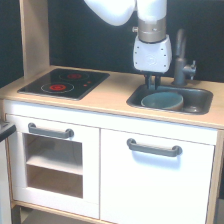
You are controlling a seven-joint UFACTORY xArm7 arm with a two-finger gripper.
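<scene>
A blue-green pot (162, 101) sits low in the dark sink (200, 100), its rim near the level of the sink's edge. My gripper (152, 83) points down from above, its dark fingertips at the pot's far left rim. The fingers are small and dark against a dark wall, so I cannot tell whether they are open or shut, or whether they touch the pot.
Behind the sink rises a dark faucet (181, 62), to the right of my arm. A black stovetop (64, 83) with red-ringed burners lies left on the wooden counter (115, 92). The white cabinet door (152, 180) below is shut.
</scene>
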